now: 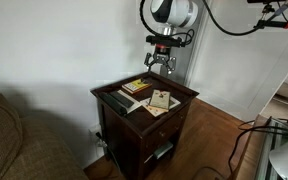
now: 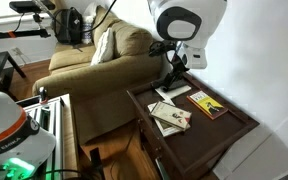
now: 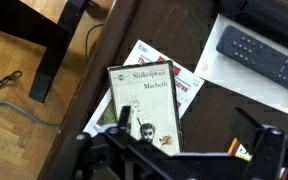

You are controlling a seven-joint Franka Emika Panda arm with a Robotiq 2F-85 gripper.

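A worn book titled Shakespeare's Macbeth [image 3: 146, 92] lies flat on the dark cabinet top [image 2: 209, 128], partly over a printed white sheet [image 3: 176, 72]. In the wrist view, my gripper has its fingers spread wide, with nothing held between them. From the side, the gripper [image 1: 161, 67] hangs clear above the cabinet, near its back edge. The yellow-covered book [image 2: 206, 102] rests apart from the Macbeth book. A black remote [image 3: 262, 54] lies across a white item [image 3: 246, 82]. The lower part of the Macbeth book is cut off in the wrist view.
The cabinet's raised rim [image 1: 188, 94] borders its top. A sofa [image 2: 129, 50] stands beyond it, and a white wall [image 1: 54, 45] runs along its back. Loose cables [image 1: 234, 150] lie on the wooden floor, where there is open room.
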